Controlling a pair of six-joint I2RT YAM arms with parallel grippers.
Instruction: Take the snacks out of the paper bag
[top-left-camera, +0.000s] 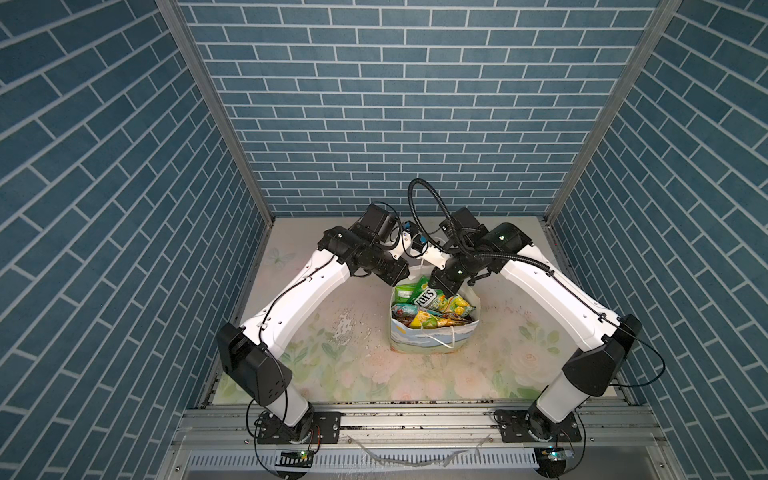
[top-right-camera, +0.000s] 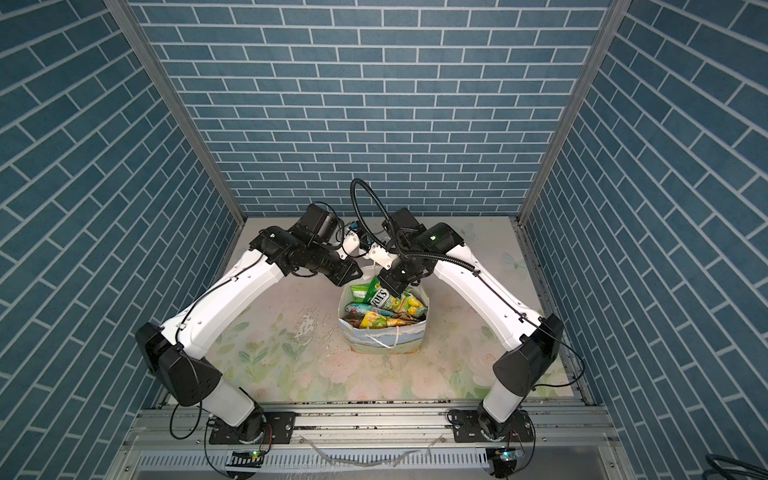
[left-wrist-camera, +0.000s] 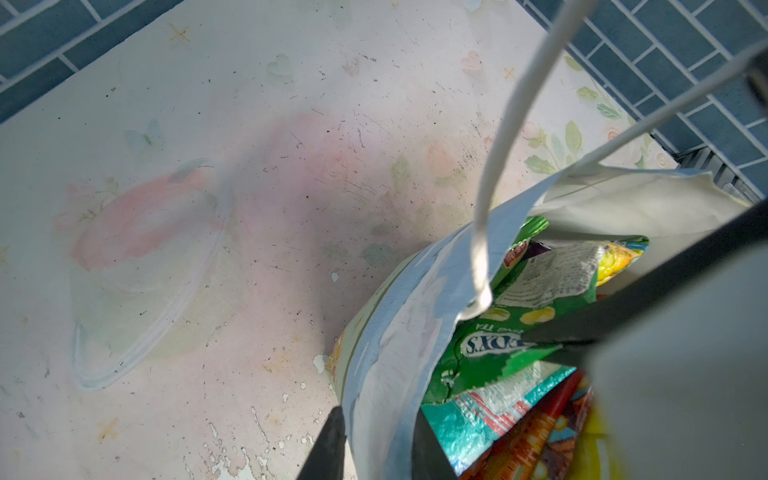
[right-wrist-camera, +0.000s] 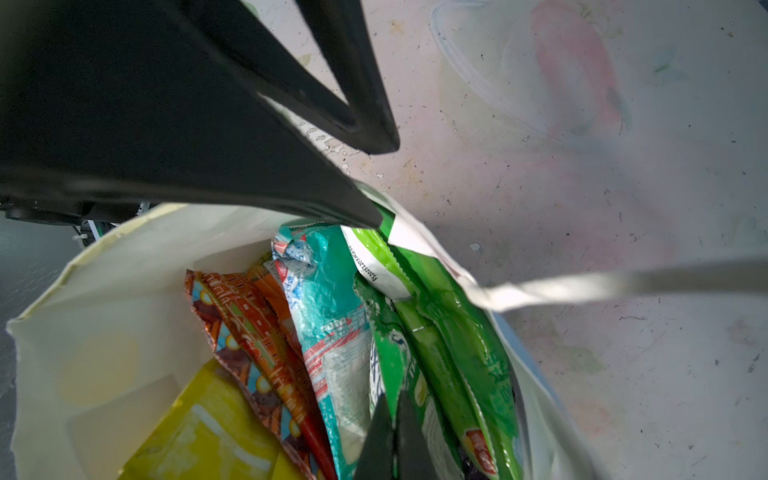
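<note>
An open paper bag (top-left-camera: 432, 338) stands upright on the table, packed with snack packets. At its far left rim, my left gripper is shut on the bag's wall, with one finger on each side of the paper. My right gripper reaches inside, its fingers closed together against a green packet (left-wrist-camera: 488, 348); whether any foil is pinched between them is hidden. Beside this packet lie other green packets (right-wrist-camera: 456, 328), a teal packet (right-wrist-camera: 320, 288), an orange-red packet (right-wrist-camera: 260, 336) and a yellow packet (right-wrist-camera: 212, 432).
The bag's white rope handle (left-wrist-camera: 512, 120) loops up close to both grippers. Bare table (top-left-camera: 320, 336) lies to the left of the bag, and more is clear to the right. Tiled walls (top-left-camera: 384, 120) enclose the table at the back and sides.
</note>
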